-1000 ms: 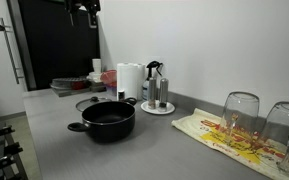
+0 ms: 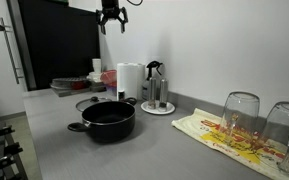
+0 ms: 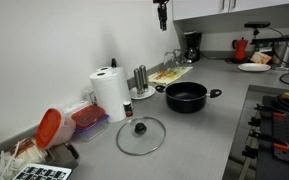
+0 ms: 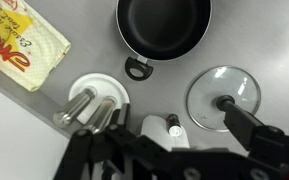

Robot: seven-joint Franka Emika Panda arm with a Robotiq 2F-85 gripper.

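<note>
My gripper (image 2: 110,26) hangs high above the counter, well clear of everything on it. In the wrist view its fingers (image 4: 246,128) are spread wide and it stands open, holding nothing. Below it on the grey counter is an empty black pot (image 4: 162,25) with two loop handles. A round glass lid (image 4: 206,105) with a black knob lies apart from the pot. On a white plate (image 4: 91,80) stand two metal shakers (image 4: 75,105). A small dark bottle with a white cap (image 4: 174,123) is near the lower edge of that view.
A white paper roll (image 3: 110,98) stands by the wall. Bowls and containers (image 3: 54,128) crowd the counter's far end. Two upturned glass jars (image 2: 240,110) rest on a yellow printed cloth (image 2: 204,125). The counter in front of the pot is bare.
In exterior view 1 my gripper has shifted to the right, staying high, and its angle has turned. The pot, lid and other counter items have not moved.
</note>
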